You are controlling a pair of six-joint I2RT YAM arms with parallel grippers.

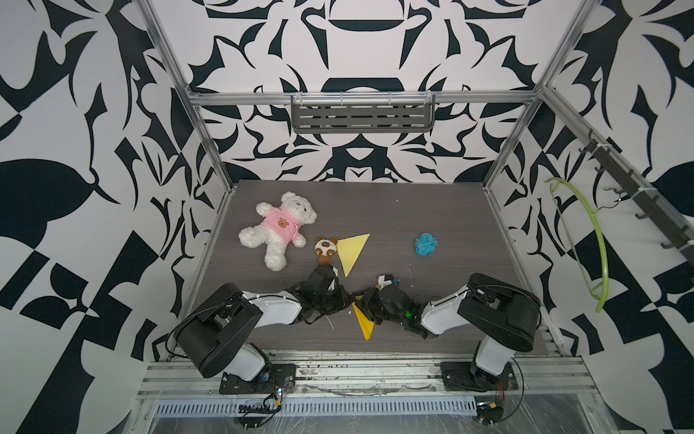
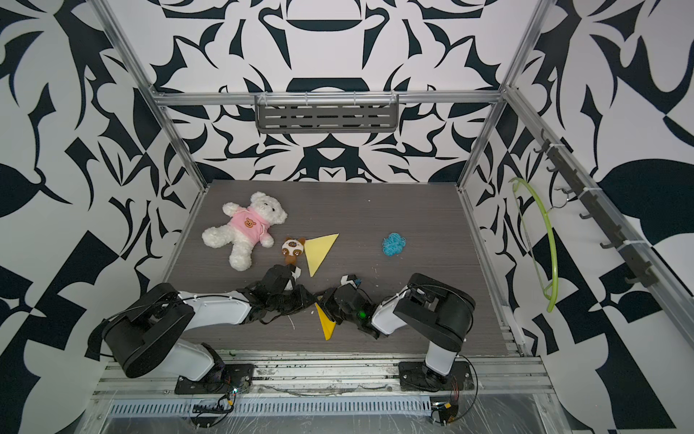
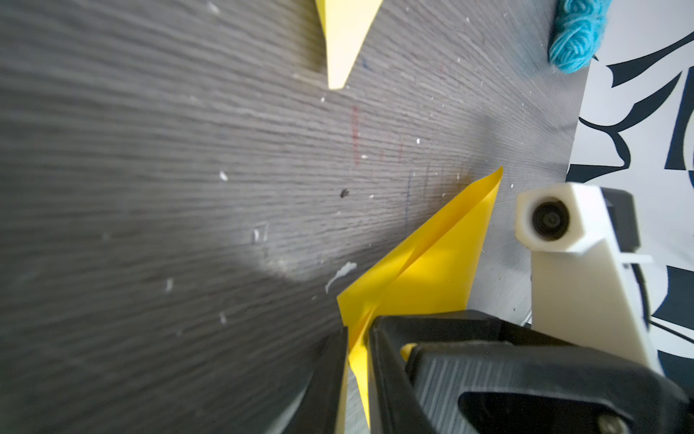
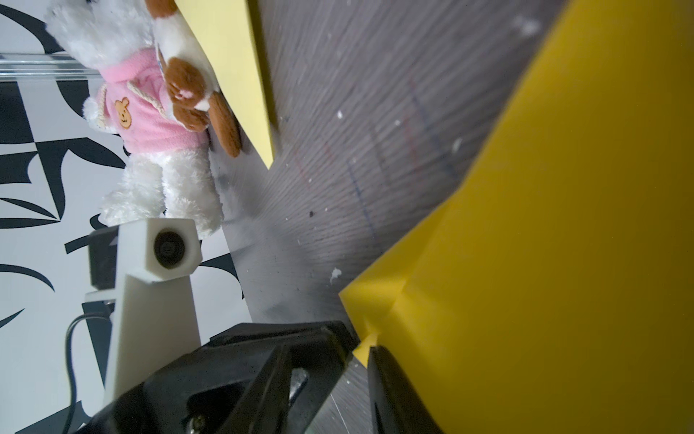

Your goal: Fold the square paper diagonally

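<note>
The bright yellow paper lies folded into a triangle at the table's front middle, partly hidden by both grippers; in the left wrist view it shows a crease and a slightly raised flap. My left gripper is at the paper's left side, shut, with at most the thin paper at its fingertips. My right gripper faces it from the right, over the paper; in the right wrist view its fingers are part open beside a small yellow corner, with nothing clearly held.
A pale yellow triangle lies behind the grippers, beside a brown-and-white toy. A white bear in pink lies back left, blue yarn right. The back middle of the table is clear.
</note>
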